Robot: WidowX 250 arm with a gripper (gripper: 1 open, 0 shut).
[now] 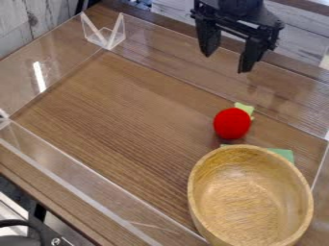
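My gripper (226, 43) hangs open at the top of the camera view, black, with nothing seen between its fingers. Below it on the wooden table sit a red ball (232, 123), a pale yellow-green piece (244, 110) just behind the ball, and a mint-green piece (280, 155) partly hidden by a large tan bowl (247, 207) at the bottom right.
A clear wire-like or plastic holder (103, 29) stands at the back left. The left and middle of the table (103, 115) are bare. The table's edge runs along the lower left, with dark cables beyond it.
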